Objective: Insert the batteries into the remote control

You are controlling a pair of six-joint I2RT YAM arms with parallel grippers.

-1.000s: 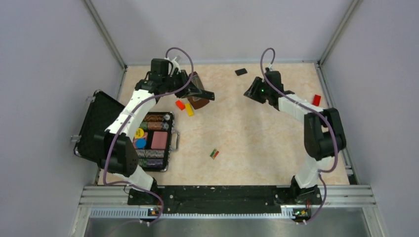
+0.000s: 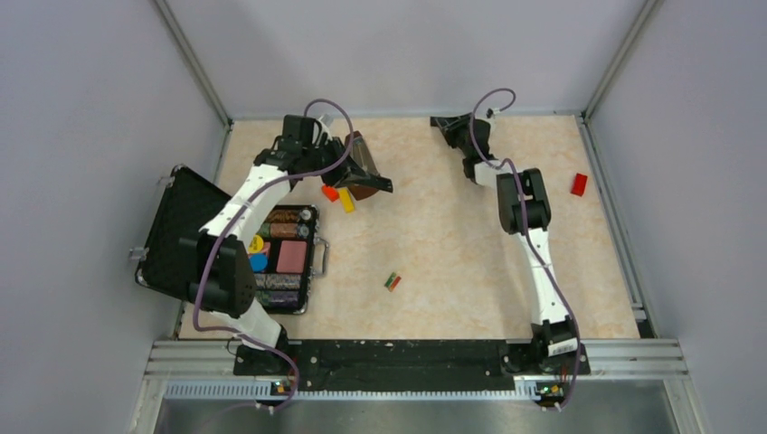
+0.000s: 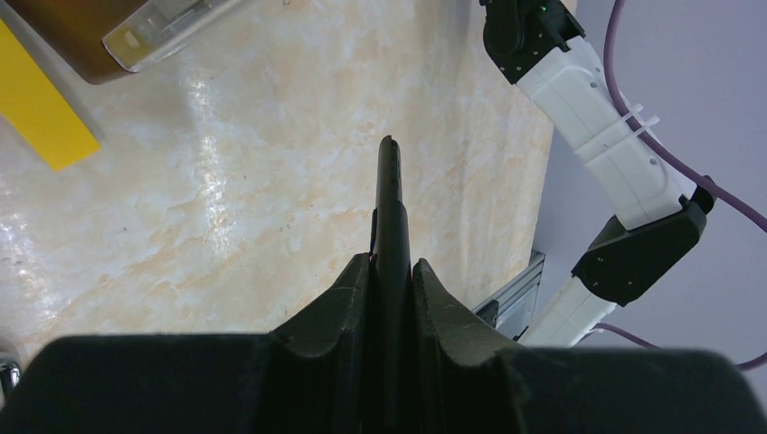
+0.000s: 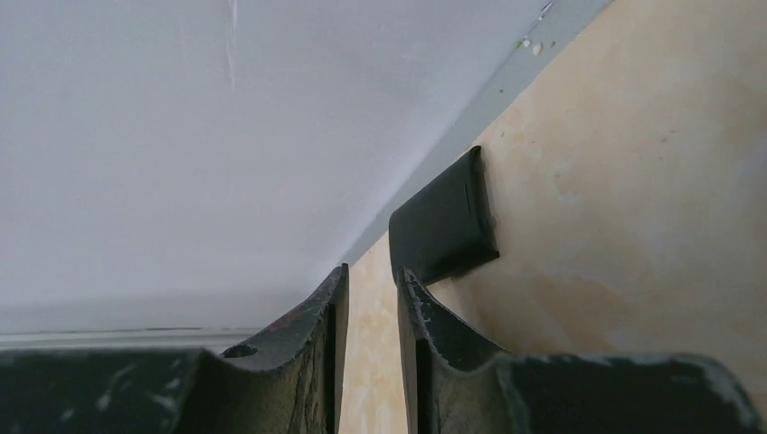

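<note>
My left gripper is shut on a long black remote, held over the table beside a brown object with a clear packet. Two small batteries lie side by side at the middle front of the table. At the back edge, a small flat black piece, perhaps the battery cover, lies on the table. My right gripper is just in front of it, fingers part open with nothing seen between them.
An open black case of items stands at the left. A yellow block, a red block and the brown object lie near my left gripper; another red block is at the right. The middle is clear.
My right gripper has moved back and to the left, up to the black piece at the back edge. The left arm is nearly still, slightly lower in the top view.
</note>
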